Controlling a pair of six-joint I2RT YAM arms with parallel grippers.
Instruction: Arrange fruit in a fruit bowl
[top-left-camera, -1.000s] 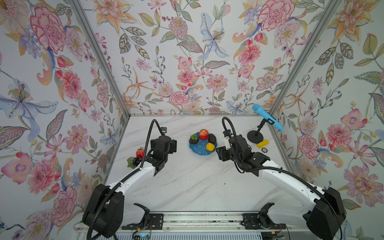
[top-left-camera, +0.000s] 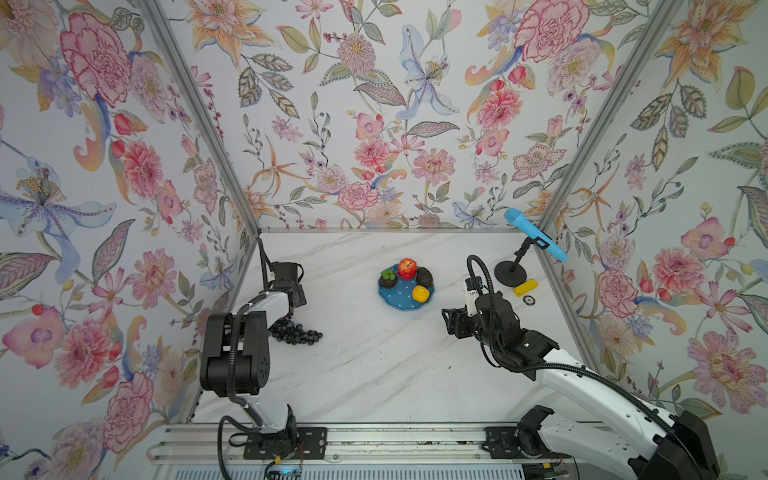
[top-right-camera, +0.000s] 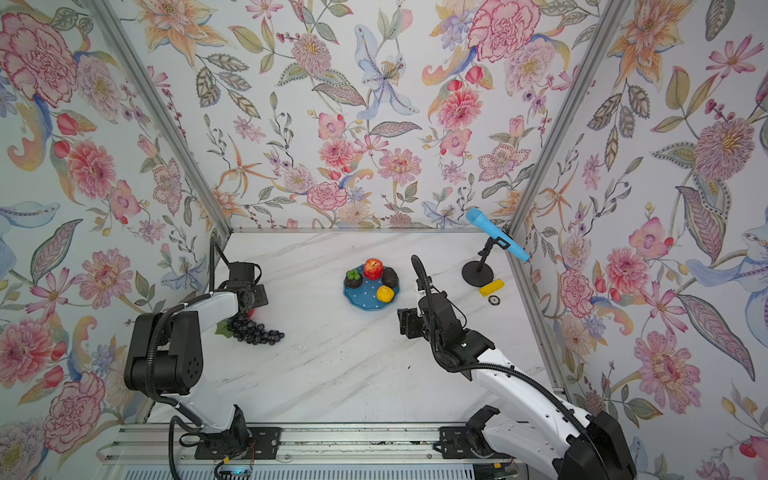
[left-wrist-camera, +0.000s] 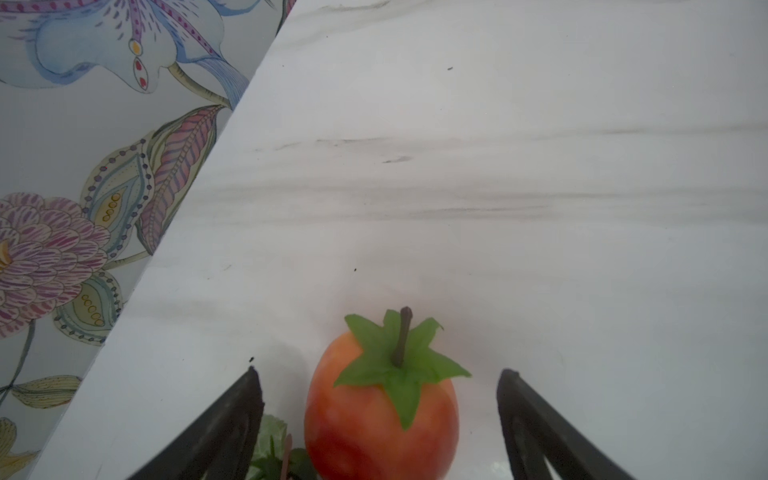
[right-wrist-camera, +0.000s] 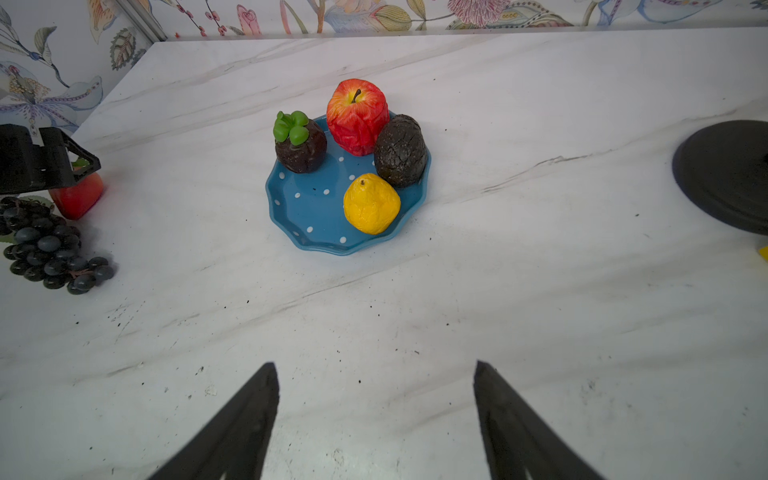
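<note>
A red tomato-like fruit (left-wrist-camera: 382, 416) with a green leafy top stands between the spread fingers of my left gripper, with a gap showing on both sides of it. In the right wrist view the same red fruit (right-wrist-camera: 78, 194) sits partly behind that gripper. Beside it lies a bunch of dark grapes (right-wrist-camera: 49, 249). The blue dotted dish (right-wrist-camera: 300, 220) holds a red apple (right-wrist-camera: 357, 117), a dark fruit with green leaves (right-wrist-camera: 301, 144), a dark wrinkled fruit (right-wrist-camera: 401, 152) and a yellow fruit (right-wrist-camera: 372, 205). My right gripper is open and empty, to the right of the dish.
At the back right a blue microphone (top-left-camera: 534, 233) rests on a black stand (top-left-camera: 510, 273). A yellow block (top-left-camera: 525, 287) and a small dark ring (top-left-camera: 529, 300) lie near it. Free table stretches between the grapes and the dish.
My left arm has swung left, from near the dish's left side to over the red fruit, uncovering the grapes. The right gripper has shifted slightly right, away from the dish.
</note>
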